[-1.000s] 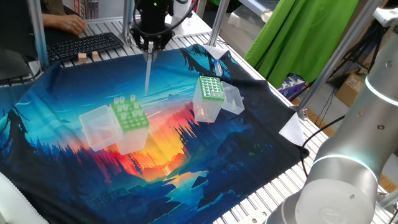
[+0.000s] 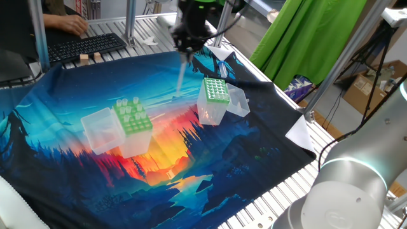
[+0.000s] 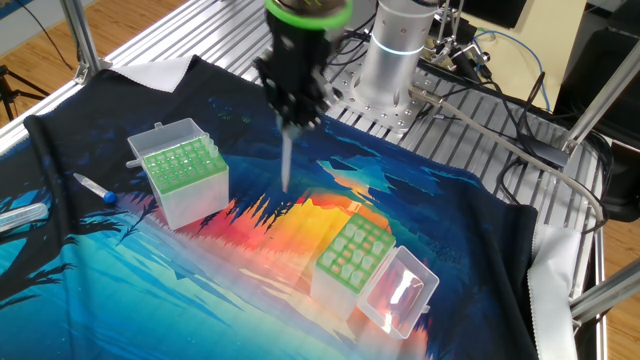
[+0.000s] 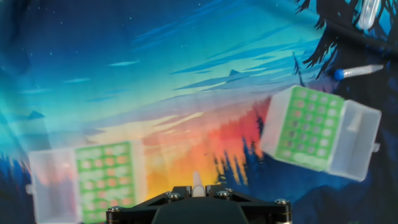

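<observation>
A long pale pipette tip (image 2: 180, 77) hangs point down from my gripper (image 2: 186, 56), which is shut on its upper end. In exterior view 2 the tip (image 3: 286, 168) is above the cloth between two clear boxes with green racks. One box (image 3: 190, 200) has a densely filled rack (image 2: 216, 90). The other box (image 2: 136, 144) has tips standing up from part of its rack (image 2: 132, 119). Both lids are open. In the wrist view my gripper is at the bottom edge, with only a short part of the tip (image 4: 196, 179) showing.
A blue-capped tube (image 3: 95, 189) and a clear object (image 3: 22, 216) lie beyond the densely filled box. The patterned cloth (image 2: 210, 166) has free room around the boxes. A person's hand (image 2: 74, 25) is near the keyboard (image 2: 89, 46) at the back left.
In exterior view 1 my gripper has moved right with the tip, toward the densely filled box. Both boxes have stayed in place.
</observation>
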